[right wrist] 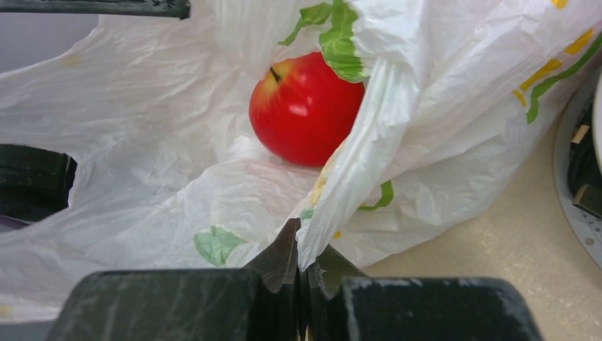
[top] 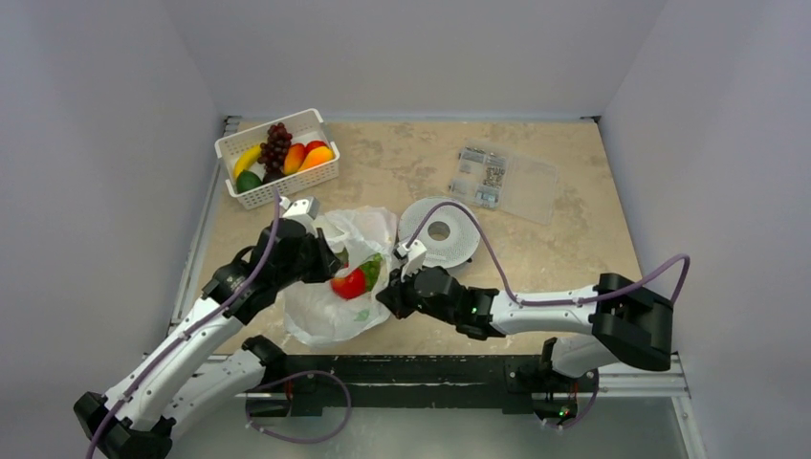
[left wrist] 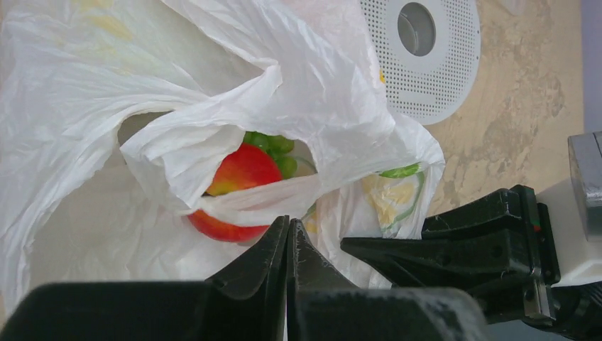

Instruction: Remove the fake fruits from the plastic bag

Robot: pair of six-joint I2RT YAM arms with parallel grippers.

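Observation:
The crumpled white plastic bag (top: 320,306) holds a red apple (top: 349,283) and something green; in the left wrist view green grapes (left wrist: 273,145) show behind the apple (left wrist: 241,172). My left gripper (top: 330,268) hangs over the bag, shut, with nothing between its fingertips. My right gripper (top: 387,301) is at the bag's right side, shut on a thin fold of plastic (right wrist: 334,199), with the red apple (right wrist: 302,110) visible beyond it.
A white basket (top: 301,182) of fruit stands at the back left. A round perforated white plate (top: 440,244) lies just right of the bag, and a clear parts box (top: 516,191) is at back right. The table's right side has free room.

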